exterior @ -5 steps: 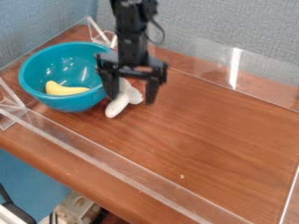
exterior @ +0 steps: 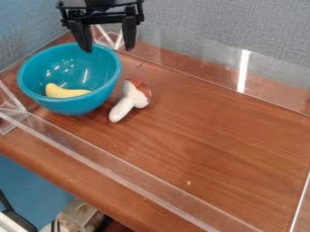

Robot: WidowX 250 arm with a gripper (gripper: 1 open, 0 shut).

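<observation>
My gripper (exterior: 107, 43) is at the top left of the view, open, its dark fingers raised above the back of a teal bowl (exterior: 93, 96) with nothing between them. A yellow banana-like object (exterior: 65, 91) lies inside the bowl. To the bowl's right, a mushroom toy (exterior: 125, 105) with a red-and-white cap and white stem lies on its side on the wooden table.
The wooden table (exterior: 206, 145) is clear to the right. Clear low barriers run along its edges, with a grey textured wall behind. A gap with cables and fittings shows below the table at lower left.
My gripper has moved up and to the left, away from above the mushroom toy to over the back of the bowl. The bowl and toys look unmoved.
</observation>
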